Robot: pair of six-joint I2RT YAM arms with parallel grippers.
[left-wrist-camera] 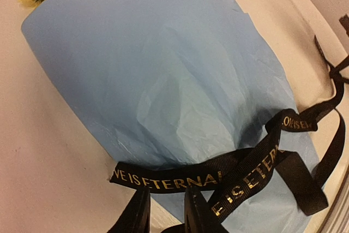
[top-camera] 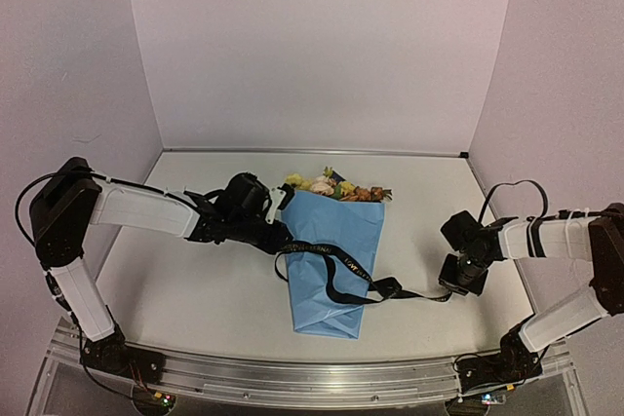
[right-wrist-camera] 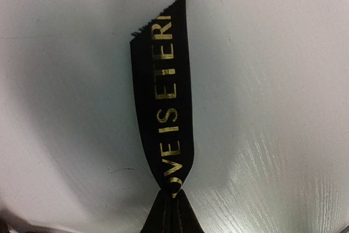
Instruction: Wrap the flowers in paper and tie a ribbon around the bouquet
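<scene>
The bouquet's blue wrapping paper (top-camera: 334,216) lies flat on the table, with flowers (top-camera: 336,185) showing at its far end. A black ribbon with gold lettering (left-wrist-camera: 177,178) crosses the lower paper in the left wrist view. It runs in loops and a crossing (top-camera: 387,288) toward the right arm. My left gripper stands at the paper's left edge, its fingers apart; part of the ribbon passes low near them. On the right, my right gripper is shut on the ribbon, whose cut end (right-wrist-camera: 163,80) sticks out past the fingertips.
White table (top-camera: 195,299) is clear left of the paper, and between the paper and the right arm only the ribbon crosses it. A metal rail (top-camera: 312,382) runs along the front edge. Walls close off the back and both sides.
</scene>
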